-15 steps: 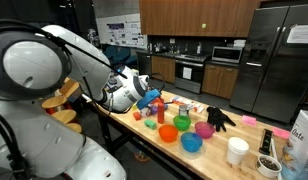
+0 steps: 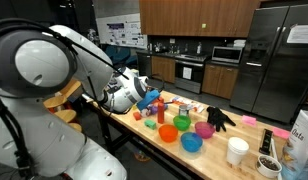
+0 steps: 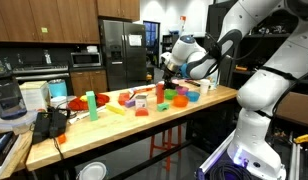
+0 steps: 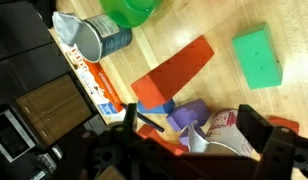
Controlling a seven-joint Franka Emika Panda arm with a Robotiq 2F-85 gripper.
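Observation:
Just above the cluttered left part of the table hangs my gripper [image 2: 147, 99], seen pointing down in exterior view 1. The wrist view has its dark fingers [image 4: 123, 141] wide apart at the lower edge, with nothing visibly gripped. Ahead of them lies a red-orange block [image 4: 174, 75], with a green block [image 4: 257, 57] to its right. A blue piece [image 4: 156, 107] and a purple block [image 4: 189, 116] sit close to the gap. A can with a pale label [image 4: 227, 131] lies near the right finger, partly hidden.
A green cup [image 4: 131, 8] and a metal can [image 4: 100, 38] are at the top of the wrist view. Blue [image 2: 191, 142] and orange [image 2: 168, 133] bowls stand along the near table side. A black glove [image 2: 220, 119] and white cup [image 2: 237, 150] lie further right.

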